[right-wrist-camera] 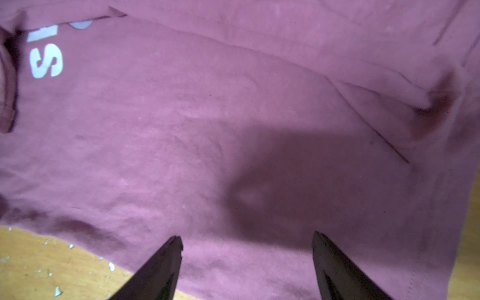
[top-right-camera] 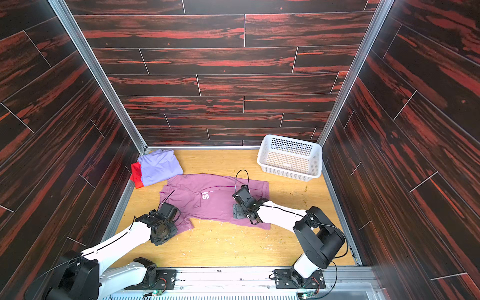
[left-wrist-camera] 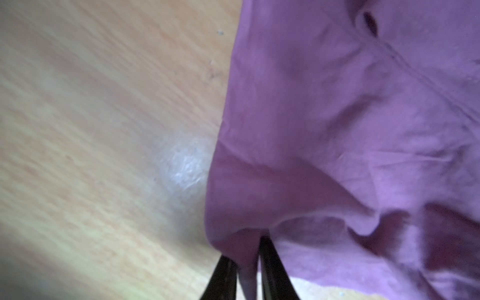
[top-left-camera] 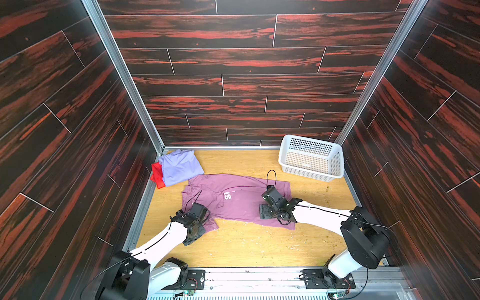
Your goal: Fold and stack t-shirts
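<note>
A mauve t-shirt (top-left-camera: 240, 200) with white lettering lies across the table, its upper part folded over in wrinkled layers. At its near-left corner my left gripper is shut on a pinched bit of the fabric, which bunches up around the fingers. My right gripper stands open over the right part of the shirt, nothing between its fingers; plain cloth and a few creases lie beneath it.
Folded lavender cloth (top-left-camera: 180, 166) and red cloth (top-left-camera: 157, 175) sit at the back left. A white plastic basket (top-left-camera: 310, 172) stands at the back right. Bare table (top-left-camera: 250, 250) shows along the front.
</note>
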